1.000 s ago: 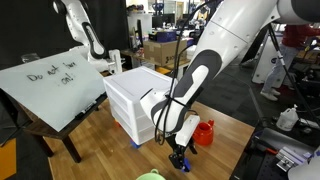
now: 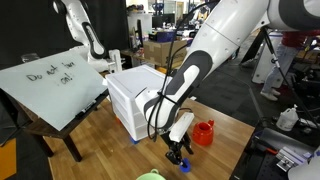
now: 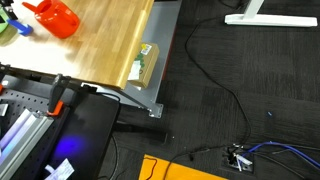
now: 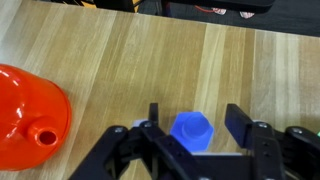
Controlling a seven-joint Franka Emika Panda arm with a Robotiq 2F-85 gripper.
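Observation:
A small blue object (image 4: 192, 131) with a round top stands on the wooden table, between the fingers of my gripper in the wrist view. The black fingers are apart, with a gap on each side of the blue top, so the gripper is open. From the side, the gripper (image 2: 180, 155) hangs low over the blue object (image 2: 185, 167), close to the tabletop. The object's lower part is hidden in the wrist view. In exterior view 2 the blue object (image 3: 22, 28) shows near the left edge.
A red vessel (image 4: 28, 118) with a spout stands close by on the left in the wrist view. The green bowl (image 2: 152, 176) lies near the table's front edge. A white box (image 2: 140, 98) stands behind the arm. Bare wood (image 3: 110, 35) stretches beyond the red vessel.
My gripper appears slightly higher over the blue object than a second ago, and more of the object shows beneath it. The red vessel and green bowl have not moved.

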